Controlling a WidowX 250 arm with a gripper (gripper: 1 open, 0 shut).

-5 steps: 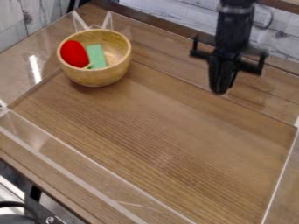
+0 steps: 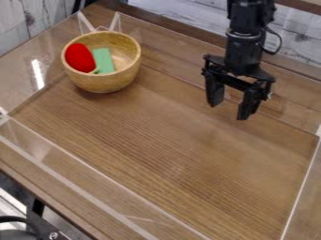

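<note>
A black robot arm reaches down from the back right of the wooden table (image 2: pixel 150 150), with my gripper (image 2: pixel 237 94) low over the surface, its dark fingers spread apart and open. At the upper left sits a round wooden bowl (image 2: pixel 122 77) holding a red item (image 2: pixel 79 57) and a green item (image 2: pixel 103 60).
Bare tabletop fills the middle and front. Pale walls edge the table at the back left and right. A dark cable or part shows at the bottom left corner.
The gripper has come lower and toward the front, and its fingers now appear spread wider. The bowl and its contents have not moved.
</note>
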